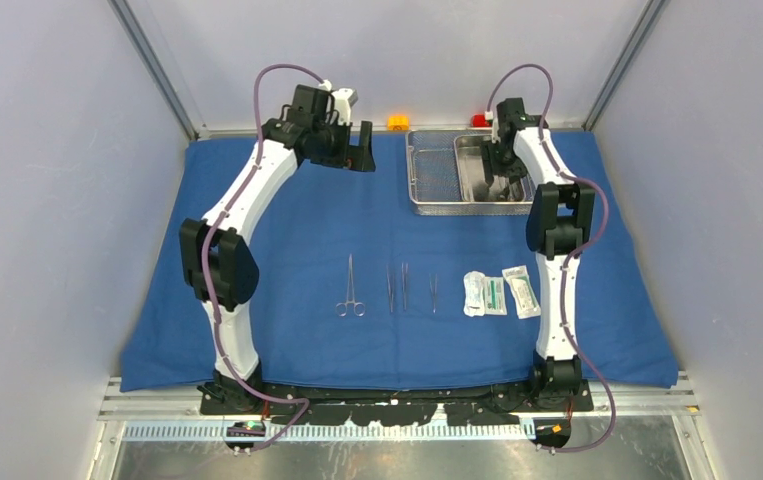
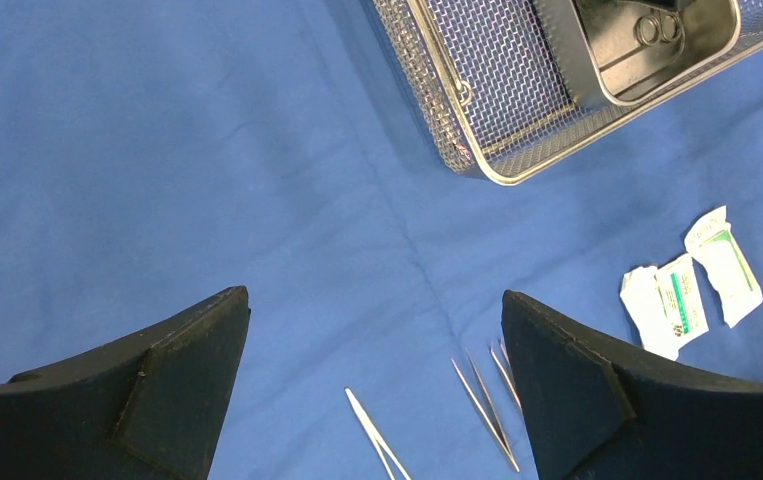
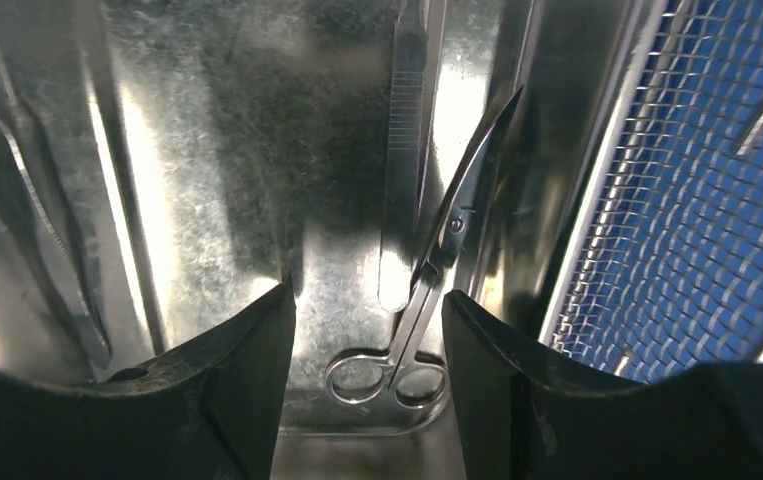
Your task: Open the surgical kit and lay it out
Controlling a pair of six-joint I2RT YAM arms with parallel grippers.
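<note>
The wire basket (image 1: 427, 208) stands at the back right with a steel inner tray (image 1: 472, 192) inside. In that tray lie scissors (image 3: 454, 222) and a flat, ribbed metal handle (image 3: 403, 150), side by side and partly overlapping. My right gripper is above the tray, its fingers apart with a gap between them; the scissors' rings and the handle's rounded end appear in that gap, not gripped. My left gripper stands open over bare cloth left of the basket, nothing between its fingers. Ring-handled scissors (image 1: 351, 290) and thin tweezers (image 1: 405, 288) lie on the cloth.
White-and-green packets (image 1: 495, 295) and another packet (image 1: 521, 291) lie at the front right. Blue cloth (image 1: 287, 220) is free on the left. Behind the basket sit a yellow block (image 1: 398, 123) and a red block (image 1: 480, 120).
</note>
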